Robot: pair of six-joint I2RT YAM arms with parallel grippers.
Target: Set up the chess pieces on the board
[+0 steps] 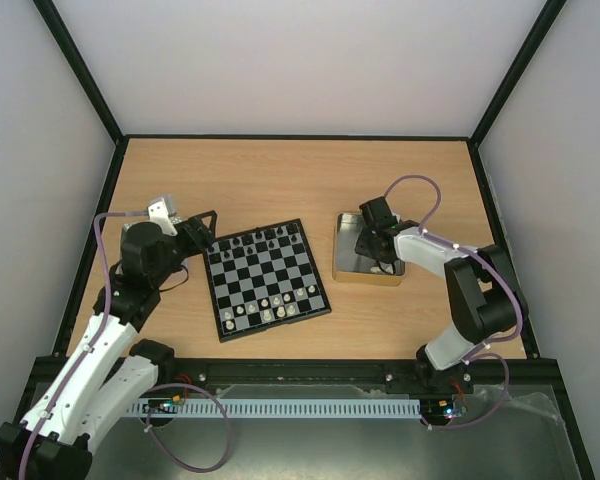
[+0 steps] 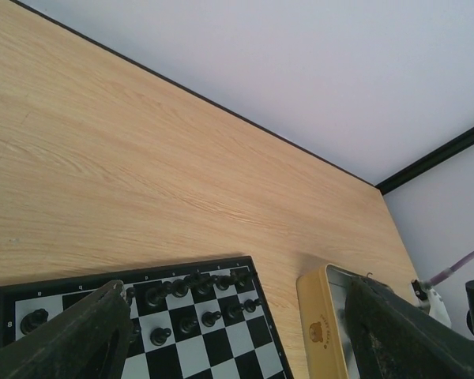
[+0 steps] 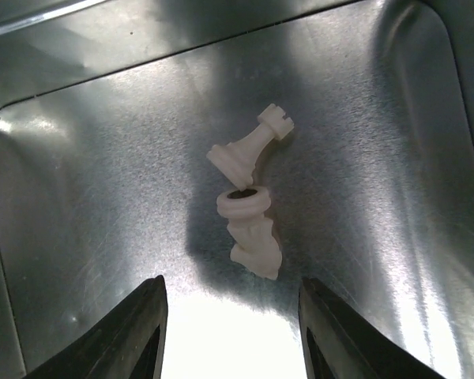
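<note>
The chessboard point(image 1: 265, 280) lies mid-table, black pieces along its far side, white pieces along its near side. Beige box point(image 1: 366, 277) with a metal tray sits to its right. In the right wrist view, a white rook point(image 3: 241, 154) and a white knight point(image 3: 253, 245) lie in the tray. My right gripper hangs just before them, fingers apart, nothing between. My left gripper point(image 1: 202, 229) is open beside the board's far left corner; in the left wrist view it faces the black pieces point(image 2: 188, 324), holding nothing.
Bare wood point(image 1: 250, 180) spreads behind the board. Walls point(image 1: 300, 70) enclose the table at the back and sides.
</note>
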